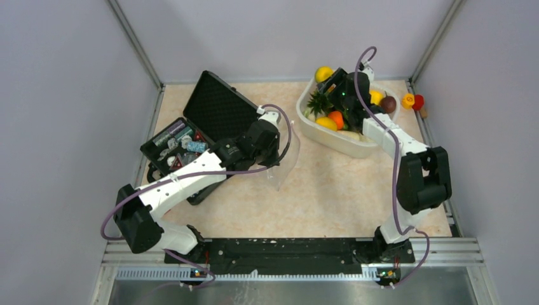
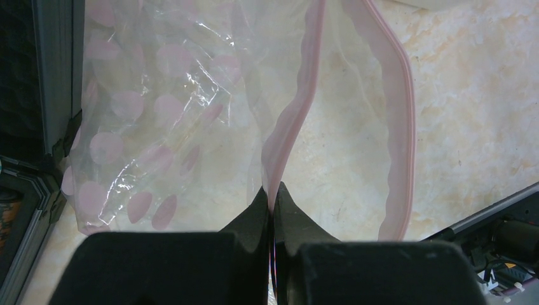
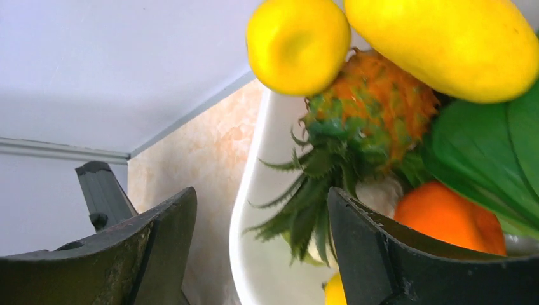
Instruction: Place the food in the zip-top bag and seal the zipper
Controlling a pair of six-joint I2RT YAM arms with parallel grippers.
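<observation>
A clear zip top bag with pink dots [image 2: 168,108] fills much of the left wrist view, its pink zipper edges spread apart. My left gripper is shut on one of those edges, pinching the thin film. In the top view the bag [image 1: 287,159] lies below that gripper. Over the white bin [image 1: 346,145] my right gripper stands part open, its fingers empty. Beneath it are a pineapple [image 3: 381,105], its green leaves between the fingers in view, a round yellow fruit [image 3: 299,44] and a long yellow one [image 3: 451,44]. No food shows inside the bag.
An open black case [image 1: 219,111] with packed items stands left of the bag. Small yellow and red pieces [image 1: 417,101] lie right of the bin. The table's front middle [image 1: 318,210] is clear. The bin's wall [image 3: 245,210] rises beside the right fingers.
</observation>
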